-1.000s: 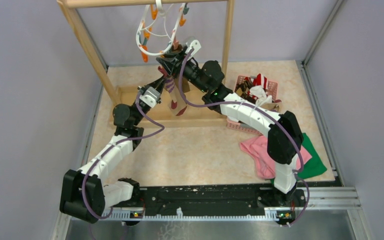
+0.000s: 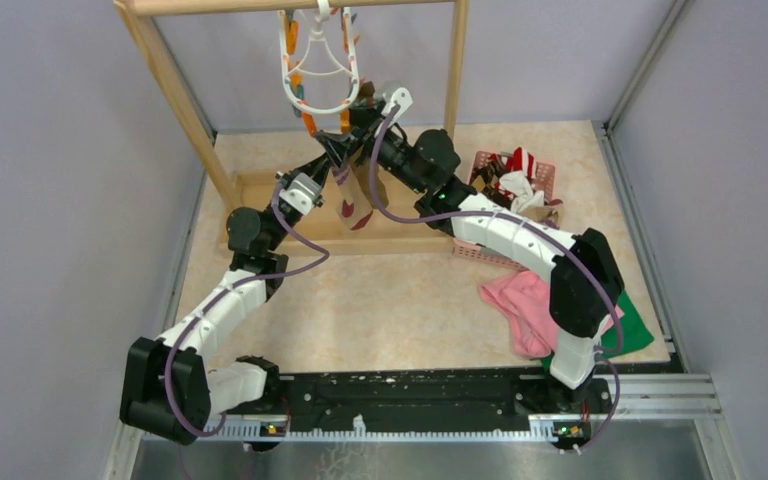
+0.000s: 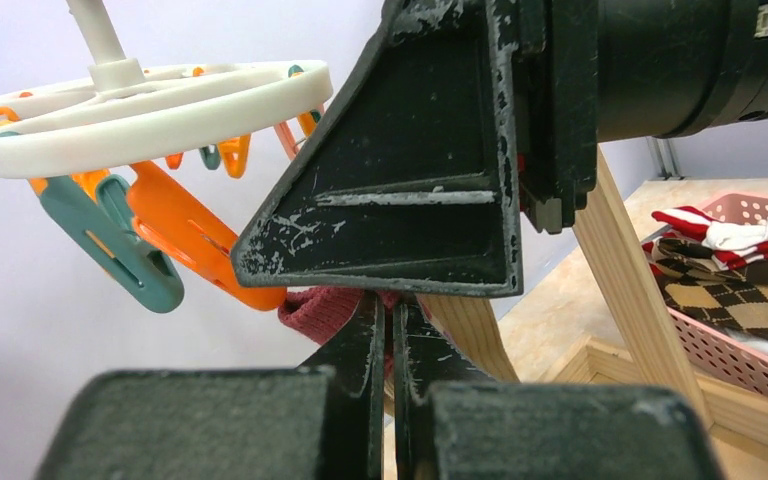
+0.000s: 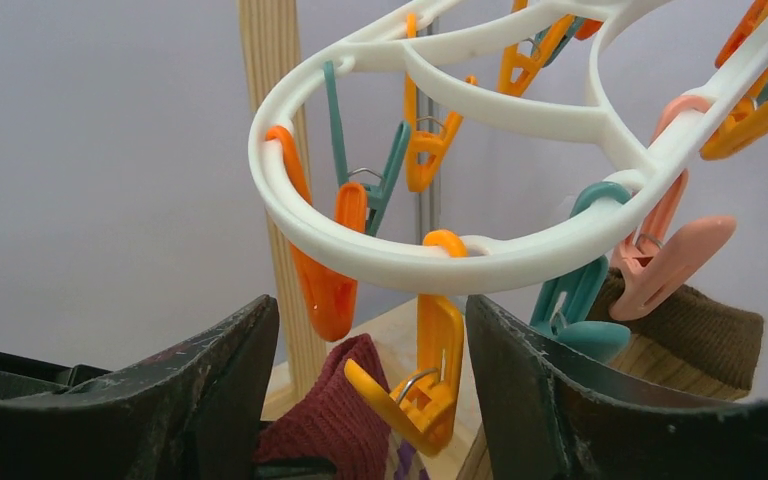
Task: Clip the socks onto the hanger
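Observation:
A patterned sock (image 2: 353, 207) with a maroon cuff (image 3: 322, 312) hangs from my left gripper, which is shut on it. The white ring hanger (image 2: 322, 108) carries several coloured clips. In the right wrist view a yellow clip (image 4: 430, 365) lies between the parted fingers of my right gripper; whether either finger touches it, I cannot tell. The maroon sock (image 4: 345, 420) is just below and left of that clip. Seen from the left wrist, the right gripper's dark finger (image 3: 400, 200) covers the space above the sock. A brown sock (image 4: 705, 340) hangs by the pink clip (image 4: 675, 262).
A wooden frame (image 2: 457, 75) holds the hanger. The pink basket (image 2: 545, 180) of socks stands right of it. Pink cloth (image 2: 522, 312) and green cloth (image 2: 635, 325) lie at the front right. The table's middle front is clear.
My right gripper has shifted slightly toward the front and right, and the hanger has turned and shifted a little with it. The left arm and its sock are nearly still.

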